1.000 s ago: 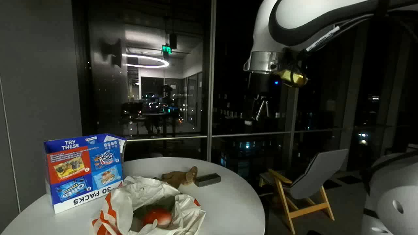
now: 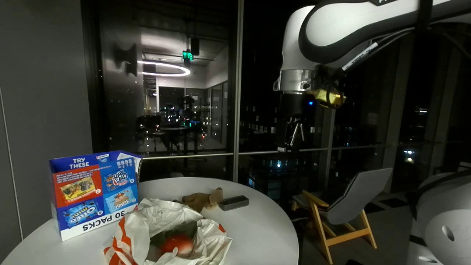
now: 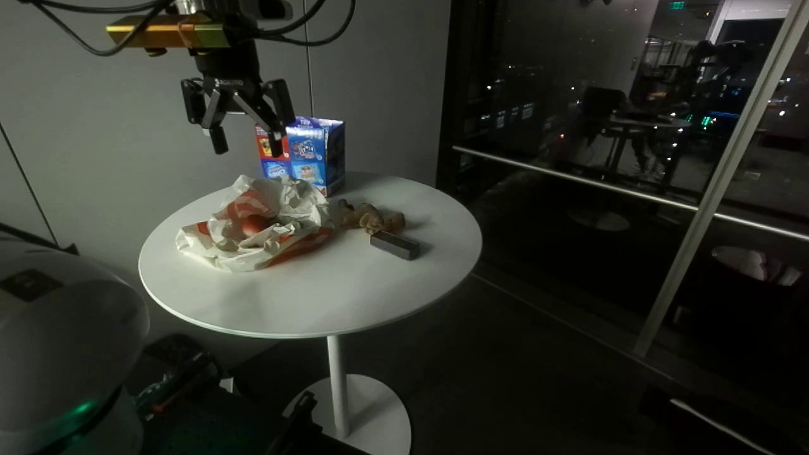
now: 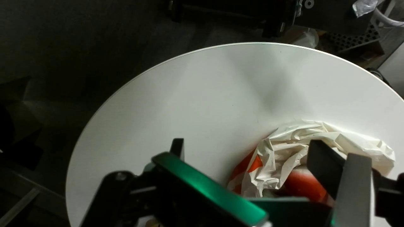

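Note:
High over the table hangs my gripper [image 3: 248, 150], its two dark fingers spread wide with only air between them. On the white round table a crumpled white and orange bag [image 3: 296, 201] lies with its mouth open, and a round red item [image 2: 177, 244] shows inside. In the wrist view the red item [image 4: 305, 185] is partly hidden by one of the fingers. Behind the bag are a knobbly brown ginger-like root [image 2: 199, 201] and a dark rectangular block [image 2: 234, 202], close to each other. A blue snack box [image 2: 95, 192] stands upright beside the bag.
Bare tabletop [image 3: 326, 296] extends along the side nearest exterior view 2. A wooden chair [image 2: 346, 207] stands on the floor away from the table. Tall windows line the room behind.
My arm and gripper have come down a little in exterior view 1. The bag, red item, root, block and box have stayed where they were.

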